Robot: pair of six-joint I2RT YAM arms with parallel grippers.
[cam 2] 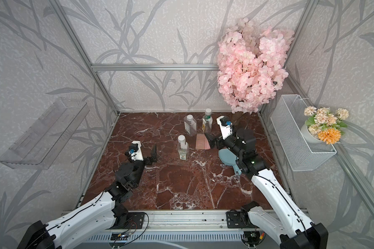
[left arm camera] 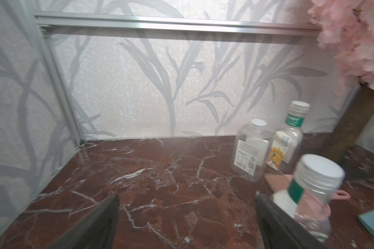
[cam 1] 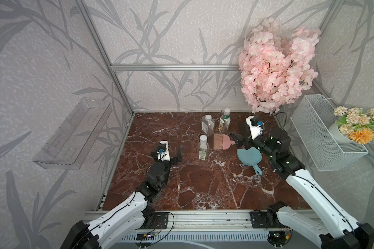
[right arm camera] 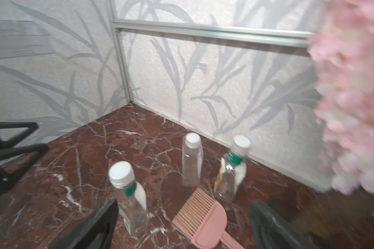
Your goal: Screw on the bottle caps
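The near clear bottle (cam 1: 202, 148) stands upright on the marble table with a white cap (right arm camera: 121, 173) seated on its neck. Behind it stand a square clear bottle (right arm camera: 191, 159) and a green-necked bottle (right arm camera: 229, 174), both upright and white-capped. To the left of the near bottle, my left gripper (cam 1: 174, 155) is open and empty, its blurred fingers (left arm camera: 85, 226) wide apart. My right gripper (cam 1: 238, 141) is right of the bottles, open with nothing between its fingers. No gripper touches a bottle.
A pink brush (right arm camera: 207, 222) lies between the bottles and my right gripper. A blue dustpan (cam 1: 250, 156) lies beneath the right arm. Pink blossoms (cam 1: 278, 66) rise at the back right. The table's left and front middle are clear.
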